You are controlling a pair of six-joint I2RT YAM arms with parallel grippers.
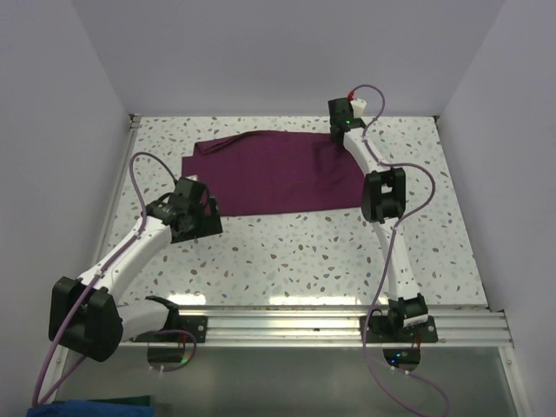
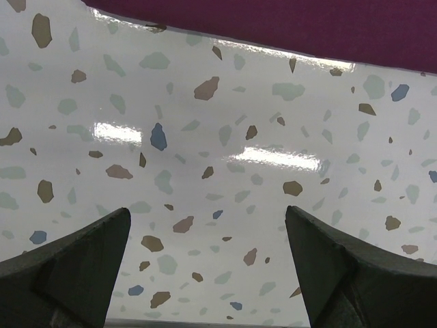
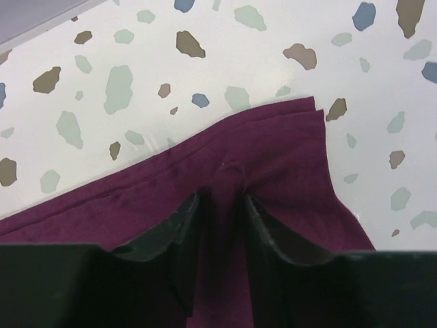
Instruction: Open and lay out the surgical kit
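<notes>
A maroon cloth (image 1: 269, 169) lies spread over the back half of the speckled table, its far-left edge folded in. My right gripper (image 1: 335, 135) is down at its far-right part. In the right wrist view, the dark fingers (image 3: 160, 249) stand partway apart, low over the cloth (image 3: 293, 147). A ridge of fabric rises in the narrow gap between them; whether both fingers press on it is unclear. Near the cloth's front-left corner my left gripper (image 1: 207, 222) hangs open. Only bare table shows between its fingers; the cloth edge (image 2: 273, 27) lies ahead.
The speckled table (image 1: 287, 261) is bare in front of the cloth and along its right side. Grey walls stand at the back and both sides. A metal rail (image 1: 269, 320) runs along the front edge. Something blue (image 1: 95, 408) lies at the bottom left.
</notes>
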